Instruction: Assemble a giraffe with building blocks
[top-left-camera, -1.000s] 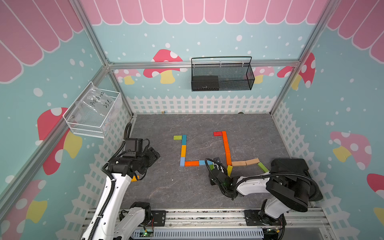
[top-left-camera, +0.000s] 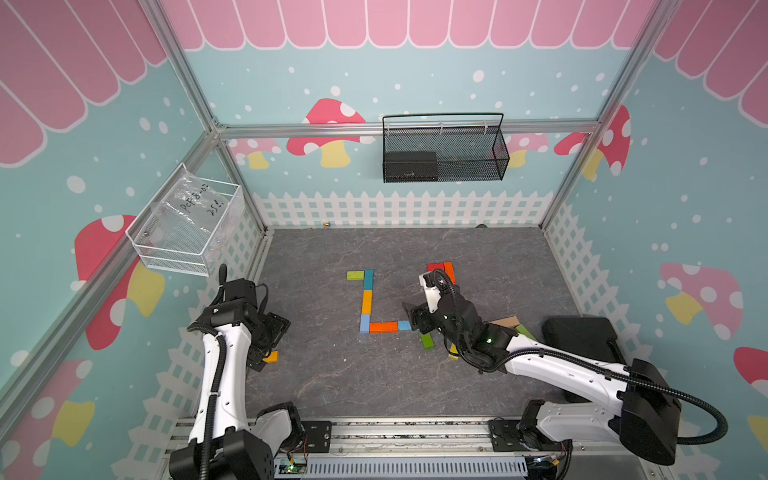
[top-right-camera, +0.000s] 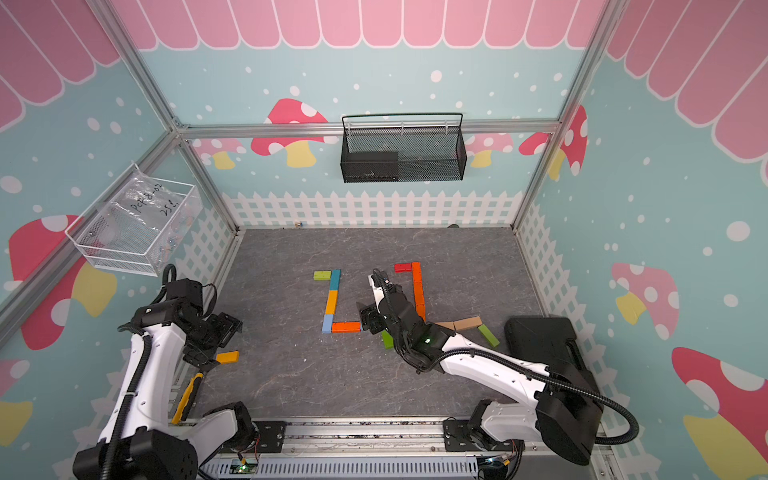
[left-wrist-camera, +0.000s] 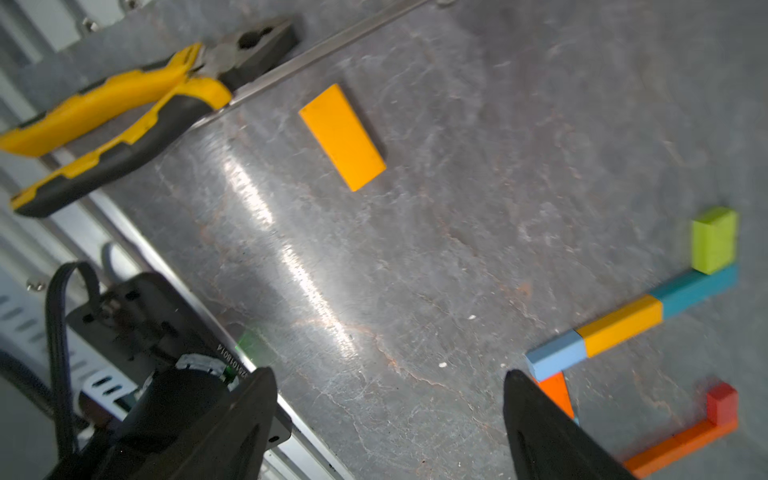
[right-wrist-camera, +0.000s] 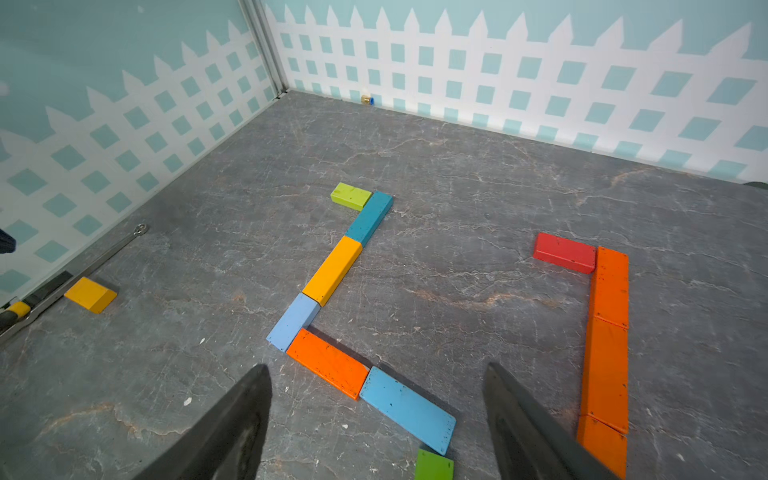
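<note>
Blocks form a giraffe outline: lime block (top-left-camera: 355, 275), teal (top-left-camera: 368, 279), orange-yellow (top-left-camera: 366, 302), light blue (top-left-camera: 365, 322), orange (top-left-camera: 384, 327), a blue block (right-wrist-camera: 406, 408), green block (top-left-camera: 427, 341), an orange column (right-wrist-camera: 605, 360) topped by a red block (right-wrist-camera: 564, 251), tan blocks (top-right-camera: 464, 323) and lime block (top-right-camera: 489, 335). A loose yellow block (left-wrist-camera: 342, 136) lies at the left. My left gripper hangs above the left front, part open and empty. My right gripper hangs over the outline's middle, part open, nothing between its fingers.
Pliers (left-wrist-camera: 112, 120) and a metal rod (right-wrist-camera: 104, 260) lie along the left edge. A black case (top-right-camera: 540, 340) sits at the right. Wire baskets hang on the back and left walls. The back of the floor is mostly clear.
My right arm has risen from the front blocks toward the middle and back. My left gripper has shifted slightly left and toward the front.
</note>
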